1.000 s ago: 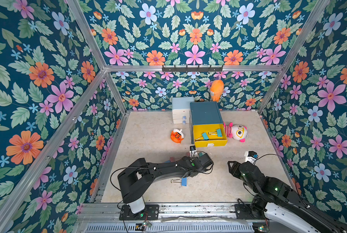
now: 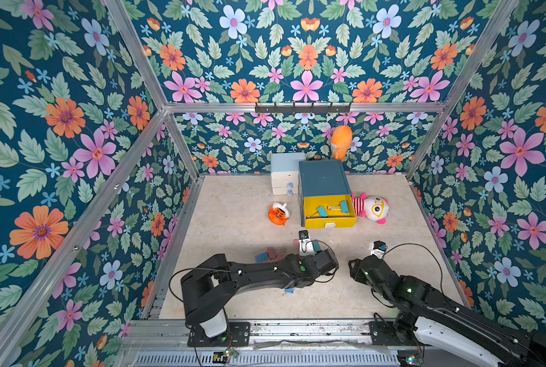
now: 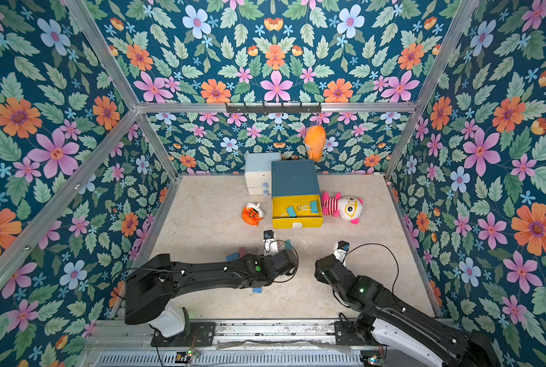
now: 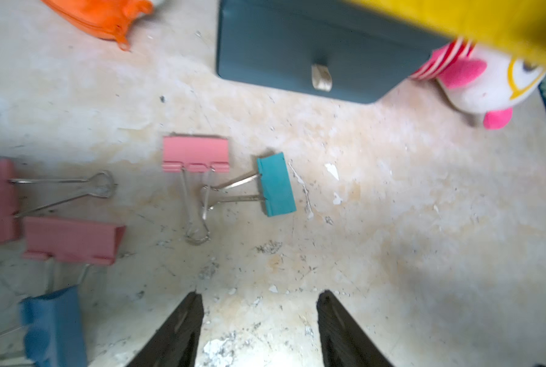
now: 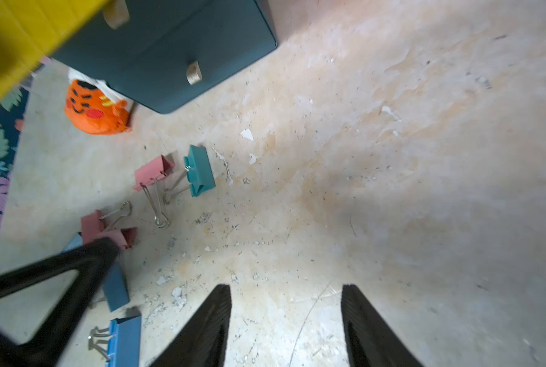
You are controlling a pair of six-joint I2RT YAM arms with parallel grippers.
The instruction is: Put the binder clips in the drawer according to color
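A dark blue-grey cabinet [image 2: 323, 176] has its yellow drawer [image 2: 346, 223] pulled out, with two teal binder clips [image 2: 344, 207] inside. On the table in the left wrist view lie a teal clip [image 4: 276, 184], a pink clip [image 4: 195, 152] whose handles reach the teal one's, two more pink clips [image 4: 72, 238] and a blue clip [image 4: 54, 327]. Another blue clip [image 5: 125, 340] shows in the right wrist view. My left gripper is open and empty, on the near side of the teal clip. Over bare table farther right, my right gripper stands open, nothing between its fingers.
A white-grey small drawer unit [image 2: 287, 174] stands left of the cabinet. An orange tiger toy [image 2: 278, 214] and a pink-and-white plush [image 2: 375, 209] flank it. The table's right side [image 5: 407, 183] is bare.
The left arm now covers most of the front blue clip. The right gripper has shifted left. The yellow drawer sits slightly farther in than a second ago.
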